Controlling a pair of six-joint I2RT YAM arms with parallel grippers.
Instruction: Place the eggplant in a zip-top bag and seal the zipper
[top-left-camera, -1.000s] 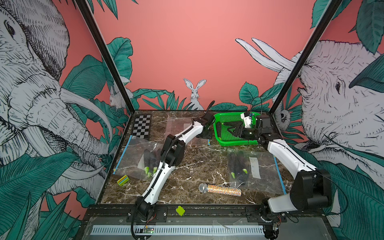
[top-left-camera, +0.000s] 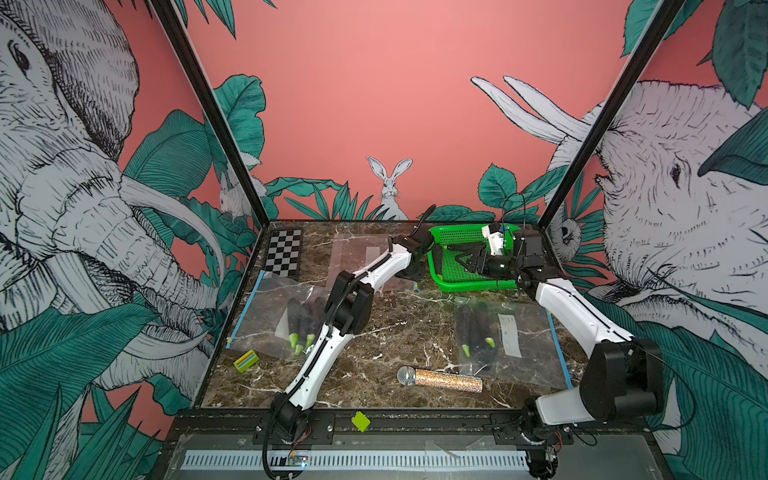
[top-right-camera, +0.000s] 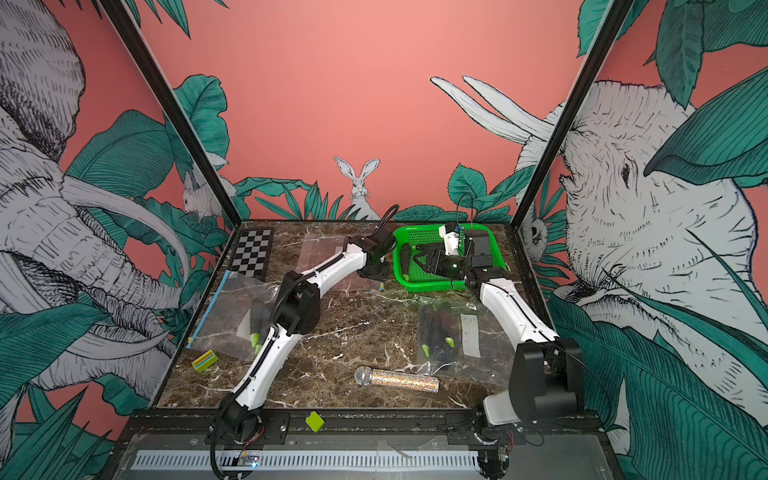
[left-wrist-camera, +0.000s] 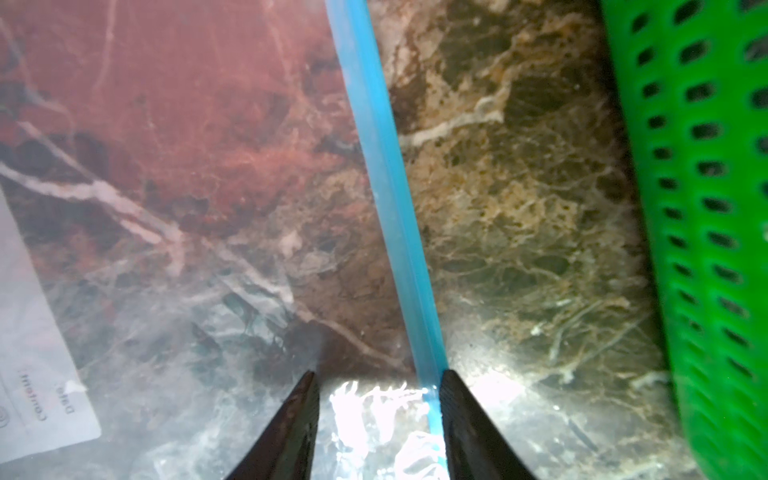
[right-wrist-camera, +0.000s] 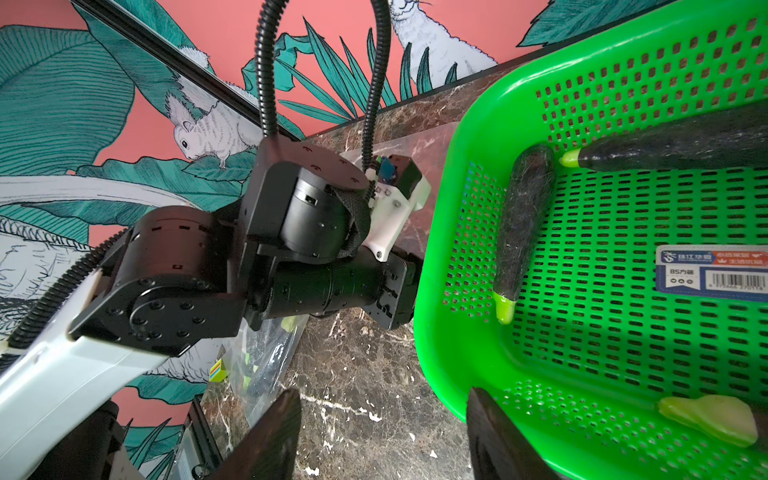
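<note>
An empty-looking zip bag (left-wrist-camera: 200, 200) lies at the back middle; in the left wrist view its blue zipper strip (left-wrist-camera: 400, 240) runs beside the basket. My left gripper is at that strip, part open, one fingertip on or just over it. My right gripper stands open above the green basket (right-wrist-camera: 436, 320), which holds eggplants (right-wrist-camera: 524, 224) with pale green stems. Other bags with eggplants inside lie at front left (top-left-camera: 264, 320) and front right (top-left-camera: 532, 352).
A glittery cylinder (top-left-camera: 440, 379) lies at the front middle. A checkerboard (top-left-camera: 282, 252) sits at the back left and a yellow-green block (top-left-camera: 245, 360) at front left. Bare table shows between the two front bags.
My left gripper and wrist have shifted slightly to the right, toward the basket. The right arm looks unchanged.
</note>
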